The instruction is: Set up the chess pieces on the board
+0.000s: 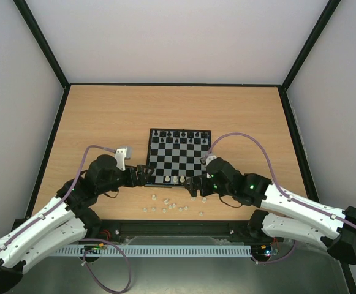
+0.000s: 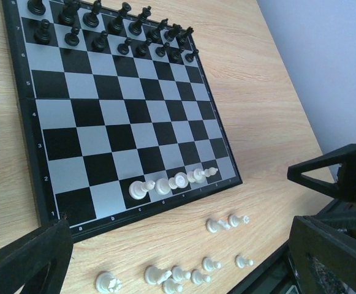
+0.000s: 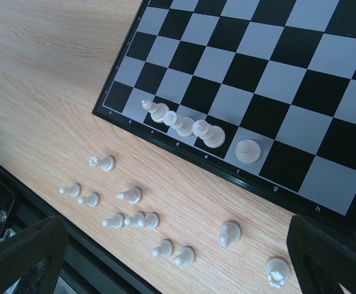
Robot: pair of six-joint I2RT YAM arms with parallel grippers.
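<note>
The chessboard (image 1: 179, 157) lies mid-table with black pieces (image 2: 125, 21) standing on its two far rows. On its near row a few white pieces (image 3: 208, 133) stand side by side, towards the middle. Other white pieces (image 3: 141, 219) are scattered over the wood between the board and the front edge. At the board's near left corner hovers my left gripper (image 1: 146, 174), open and empty. My right gripper (image 1: 196, 185) is open at the near right side; in the right wrist view a white piece (image 3: 277, 271) stands beside one of its fingers (image 3: 325, 260).
A dark frame rail (image 1: 171, 226) runs along the table's front edge. Bare wood (image 1: 171, 107) stretches behind the board. The two grippers are close together across the board's near side.
</note>
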